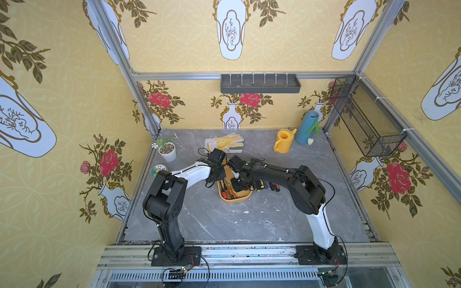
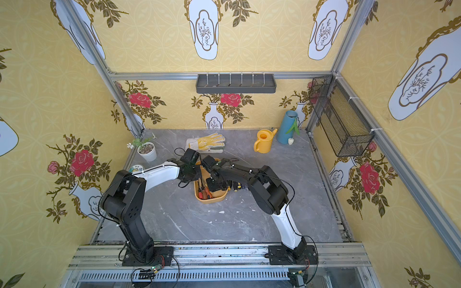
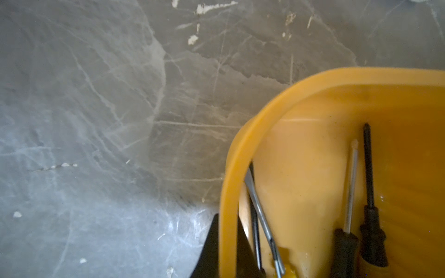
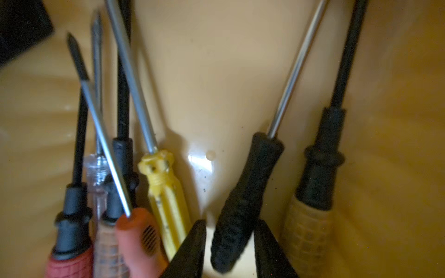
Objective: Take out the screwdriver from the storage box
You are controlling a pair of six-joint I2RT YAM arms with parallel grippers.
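Note:
The orange-yellow storage box (image 1: 234, 201) sits mid-table with several screwdrivers in it. In the left wrist view, my left gripper is shut on the box's rim (image 3: 266, 111), one finger either side. My right gripper reaches into the box, part open, its fingers on both sides of the black handle of a screwdriver (image 4: 248, 185); a gap shows beside the handle. To that handle's left lie a yellow-handled screwdriver (image 4: 166, 199) and an orange-handled one (image 4: 139, 241). A tan-handled screwdriver (image 4: 308, 227) lies close on its right.
Several tools (image 1: 274, 186) lie on the table right of the box. Gloves (image 1: 225, 142) lie behind it, and a yellow watering can (image 1: 284, 140) and blue jug (image 1: 306, 127) stand back right. The table front (image 1: 249, 223) is clear.

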